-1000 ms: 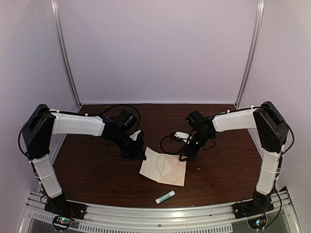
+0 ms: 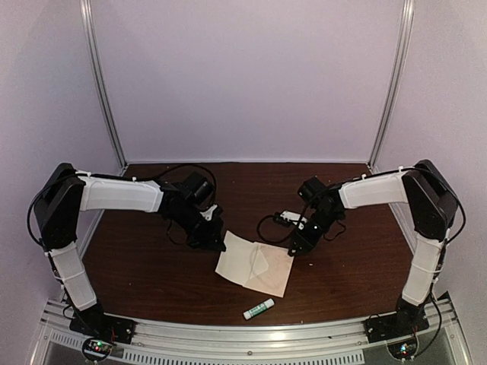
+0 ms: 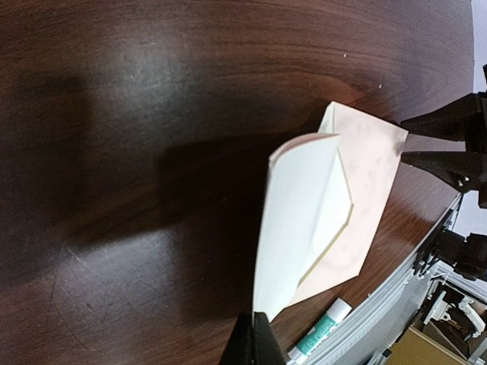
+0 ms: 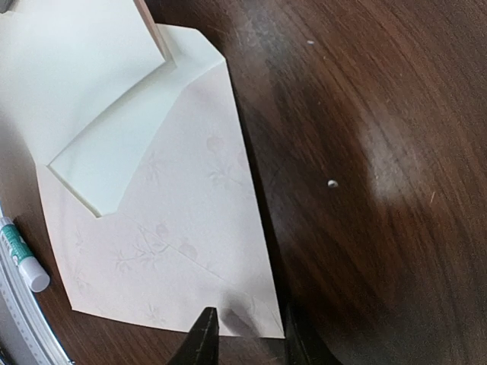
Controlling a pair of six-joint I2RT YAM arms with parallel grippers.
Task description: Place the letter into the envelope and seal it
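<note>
A pale pink envelope [image 2: 271, 275] [image 4: 167, 258] lies on the table with its flap open. A folded white letter [image 2: 234, 258] [image 3: 293, 220] rests partly over it, raised at its left part. My left gripper [image 2: 221, 243] is shut on the letter's edge, as the left wrist view shows. My right gripper [image 2: 293, 249] stands part open at the envelope's right edge, its fingertips either side of a corner region; whether they touch it is unclear.
A glue stick [image 2: 258, 309] [image 4: 23, 258] lies near the front edge of the dark wooden table [image 2: 152, 281]. The back of the table is clear, as is the space to either side of the paper.
My right gripper has moved a little to the right. The envelope and letter have shifted slightly toward the front left. The left gripper has moved very little.
</note>
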